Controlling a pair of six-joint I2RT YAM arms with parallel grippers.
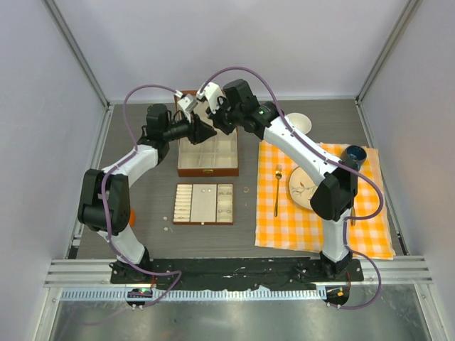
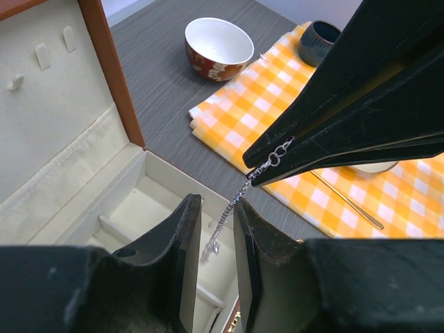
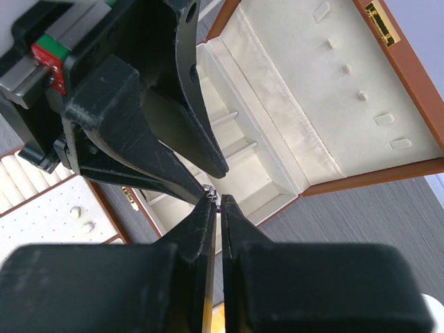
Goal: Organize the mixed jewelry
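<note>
Above the open wooden jewelry box [image 1: 207, 171], a silver chain [image 2: 236, 201] hangs between the two grippers. My right gripper is shut on the chain, which shows at its tips. The chain's lower end passes between the fingers of my left gripper, which stand a little apart; whether they touch it I cannot tell. The box's cream compartments lie below, its lid raised at the back. A second jewelry tray [image 1: 203, 204] with ring rolls and small pieces sits in front of the box.
A bowl [image 2: 219, 43] stands at the back right, with a checked cloth [image 1: 270, 234] holding a plate [image 1: 302, 187], a spoon [image 1: 277, 188] and a dark cup [image 1: 353, 155]. A few small pieces lie on the table left of the tray.
</note>
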